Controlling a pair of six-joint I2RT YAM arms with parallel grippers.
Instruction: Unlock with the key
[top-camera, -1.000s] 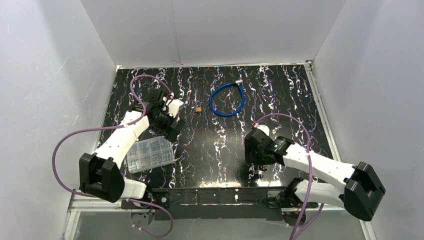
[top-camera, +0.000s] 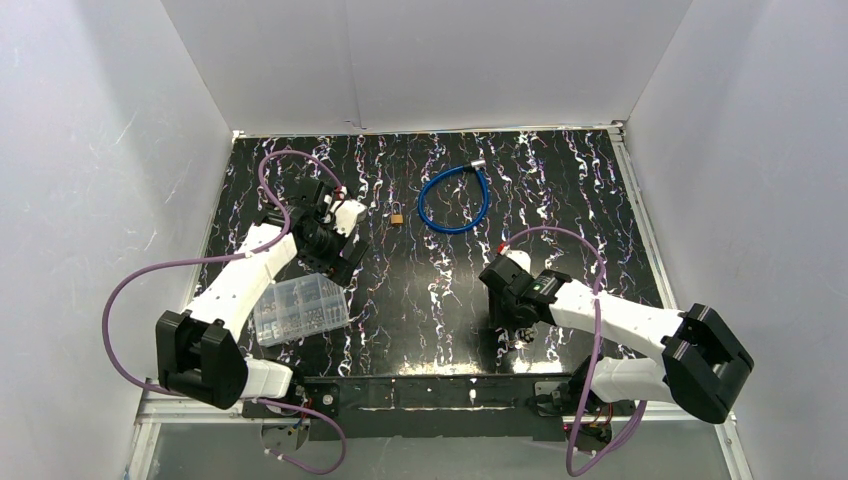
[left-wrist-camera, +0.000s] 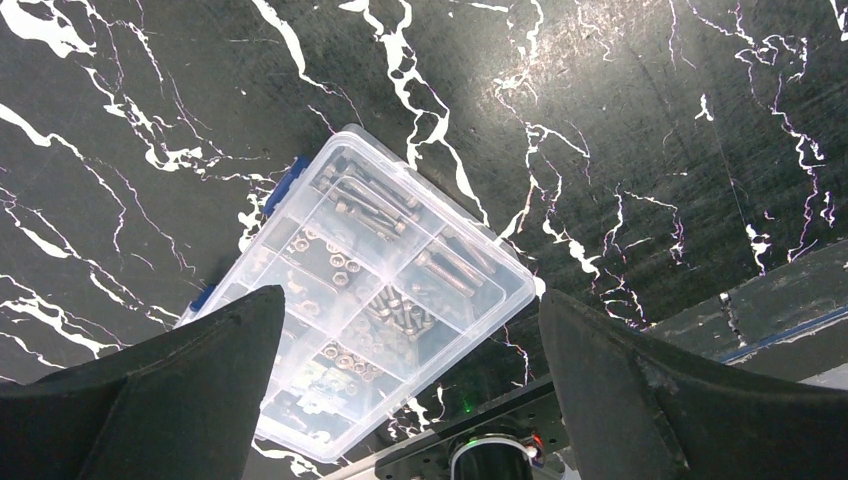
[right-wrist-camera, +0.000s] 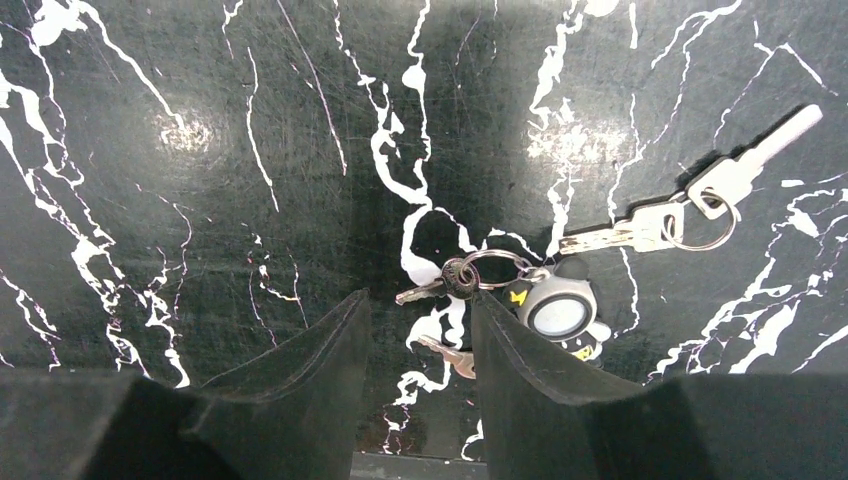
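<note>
A small brass padlock (top-camera: 397, 219) lies on the dark marbled table, left of the blue cable. In the right wrist view two separate rings of keys lie on the table: one with two pale keys, the other with a small dark key (right-wrist-camera: 425, 292) and a copper-coloured key (right-wrist-camera: 447, 352) partly behind a finger. A round fob (right-wrist-camera: 558, 314) hangs on the same ring as the small dark key. My right gripper is open above, the small dark key showing in the gap. My left gripper is wide open, empty, above the table near the parts box.
A clear compartment box (top-camera: 303, 308) of screws and nuts stands at the front left, below my left arm. The blue cable loop (top-camera: 455, 231) lies at the back middle. Bare table (top-camera: 420, 310) fills the front middle.
My right arm has shifted left and slightly toward the back, its gripper staying close to the keys. The left arm, the padlock, the cable and the box have not moved.
</note>
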